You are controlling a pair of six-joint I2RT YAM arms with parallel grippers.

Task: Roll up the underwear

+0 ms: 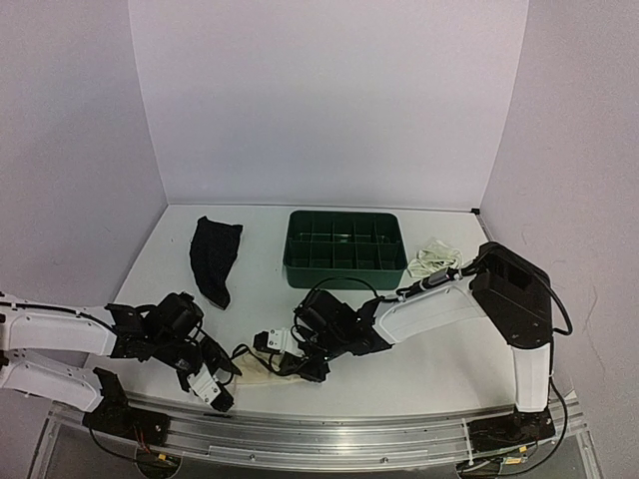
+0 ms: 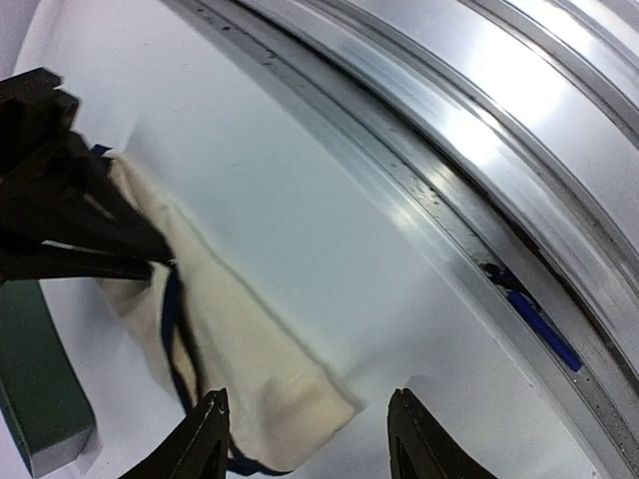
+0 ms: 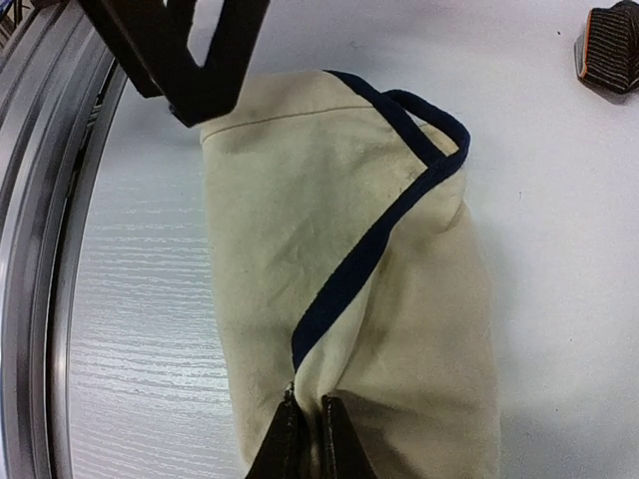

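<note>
Beige underwear with navy trim (image 1: 258, 374) lies folded on the table near the front edge; the right wrist view shows it (image 3: 260, 190) with a pinched ridge along the trim. My right gripper is shut on that ridge. My left gripper is open, its fingertips apart above the table near one end of the underwear (image 2: 275, 389); in the top view it sits at the left of the cloth, partly hiding it.
A dark green divided box (image 1: 342, 279) stands at the back centre. A black cloth (image 1: 212, 259) lies at back left, white cloths (image 1: 434, 257) at right of the box. A metal rail (image 1: 329, 424) runs along the front edge.
</note>
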